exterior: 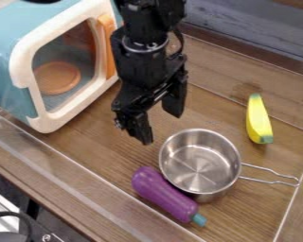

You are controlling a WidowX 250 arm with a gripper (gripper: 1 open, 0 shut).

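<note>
My black gripper [135,125] hangs open over the wooden counter, just up and left of a steel saucepan [199,163] whose handle points right. A purple eggplant [163,194] lies at the pan's lower left. A yellow banana [258,120] lies to the right, above the pan. A blue toy microwave [24,52] stands at the left, its door opening facing the counter, with an orange disc inside.
A low clear ledge runs along the front-left edge of the counter [110,154]. A wall closes off the back. The counter behind the pan is mostly bare.
</note>
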